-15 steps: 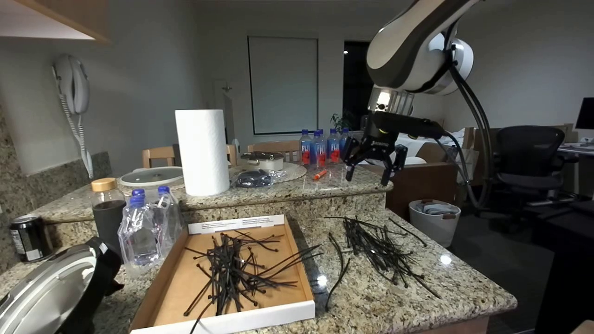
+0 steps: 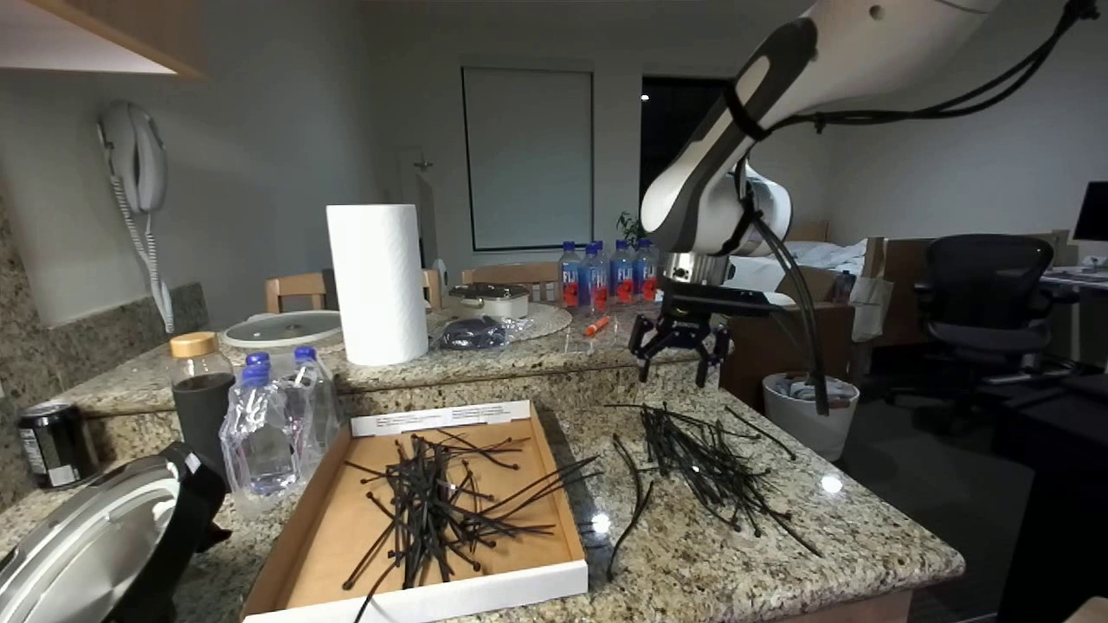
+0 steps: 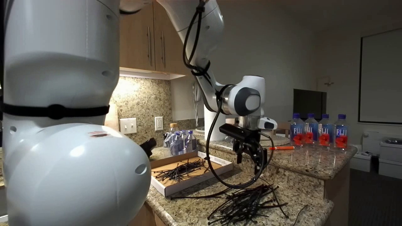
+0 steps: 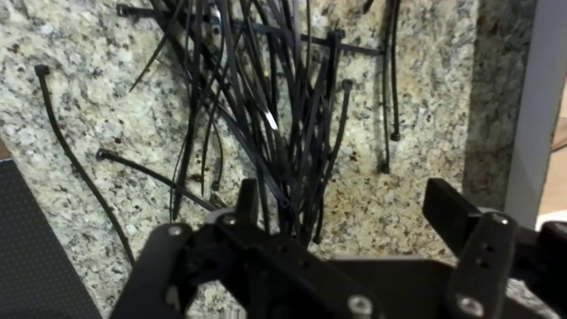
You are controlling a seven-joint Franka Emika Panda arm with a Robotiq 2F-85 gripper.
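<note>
A pile of black zip ties (image 2: 701, 462) lies loose on the granite counter, with a few strays around it. More black zip ties (image 2: 426, 509) are heaped in a shallow cardboard box (image 2: 312, 555) with white outer walls, left of that pile. My gripper (image 2: 680, 374) hangs above the far end of the loose pile, pointing down, its fingers wide apart and nothing between them. From the wrist view, the loose zip ties (image 4: 287, 122) run down toward the left finger (image 4: 247, 199); bare granite shows beside the right finger (image 4: 446, 210).
A raised granite ledge (image 2: 499, 389) stands behind the pile, bearing a paper towel roll (image 2: 379, 285), an orange marker (image 2: 597, 325) and several water bottles (image 3: 319, 131). Wrapped bottles (image 2: 265, 431) and a lid (image 2: 104, 545) stand left of the box. Counter nearer the front right is clear.
The arm has come down and slightly left, bringing my gripper from above the ledge to lower over the loose pile. The gripper has stayed open, and both heaps of ties look unchanged.
</note>
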